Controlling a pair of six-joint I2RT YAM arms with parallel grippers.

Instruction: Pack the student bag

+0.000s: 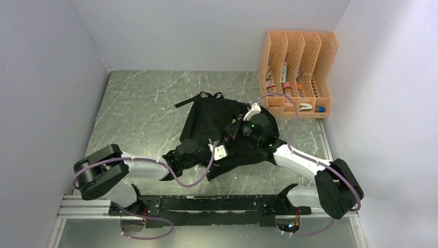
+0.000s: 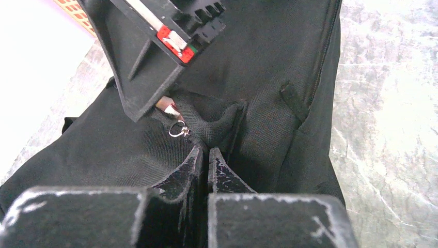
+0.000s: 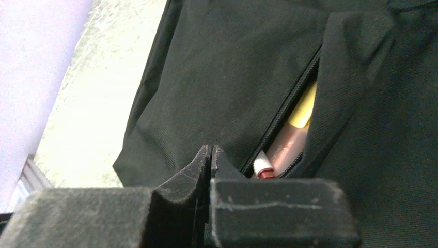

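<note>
The black bag point(image 1: 213, 114) lies flat on the table with its zipped opening partly apart. Through the gap, the right wrist view shows a yellow item point(image 3: 303, 108) and a white-and-red tip point(image 3: 263, 164). In the left wrist view my left gripper is shut on a fold of black bag fabric just below the zipper's metal ring point(image 2: 179, 129). My right gripper is shut over the bag, with nothing in it.
An orange organizer point(image 1: 326, 72) with several items in its compartments stands at the back right. Table space point(image 1: 142, 103) is free left of the bag. Both grippers are close together over the bag.
</note>
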